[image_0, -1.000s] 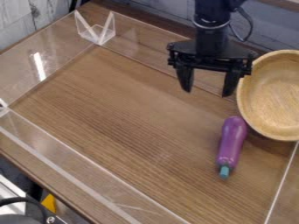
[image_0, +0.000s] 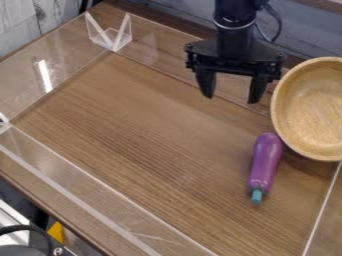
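Note:
My black gripper (image_0: 231, 82) hangs over the back right of the wooden tray, open, its two fingers spread wide with nothing seen between them. A purple eggplant (image_0: 265, 162) with a teal tip lies on the wooden floor below and to the right of it. A beige round bowl (image_0: 310, 120) leans at the right edge, just right of the gripper and behind the eggplant.
Clear walls border the wooden tray floor (image_0: 134, 140), with a clear wire-like piece (image_0: 110, 30) at the back left corner. The middle and left of the floor are free.
My gripper has moved slightly up and to the left in the view, away from the eggplant. The eggplant and bowl look unmoved.

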